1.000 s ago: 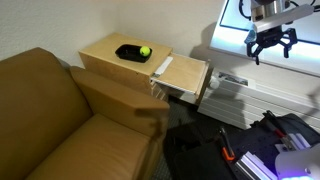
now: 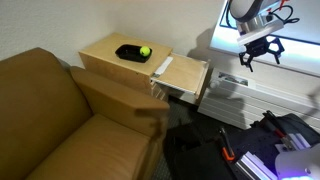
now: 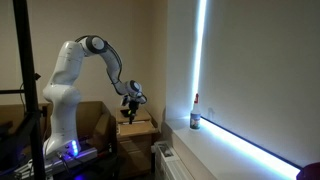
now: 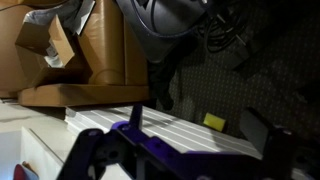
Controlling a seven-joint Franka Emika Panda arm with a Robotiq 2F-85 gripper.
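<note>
My gripper point(image 2: 264, 64) hangs in the air at the upper right of the first exterior view, in front of the white window wall. Its two dark fingers stand well apart, and nothing shows between them. From the wrist view, the open gripper looks down on the dark floor, with a small yellow object point(image 4: 213, 122) far below. On the wooden table sits a black tray point(image 2: 128, 52) holding a yellow-green ball point(image 2: 145, 50). A flat white item point(image 2: 163, 66) lies to the tray's right, away from the gripper.
A brown sofa point(image 2: 70, 135) fills the left front. White slatted radiator panels point(image 2: 225, 105) run below the window. Cables point(image 4: 215, 35) lie near the arm's base. A bottle point(image 3: 195, 112) stands on the white sill point(image 3: 215, 150).
Compared with a second ago, the gripper has shifted left and somewhat lower in the first exterior view. Its fingers remain spread. The table, tray and ball look unchanged.
</note>
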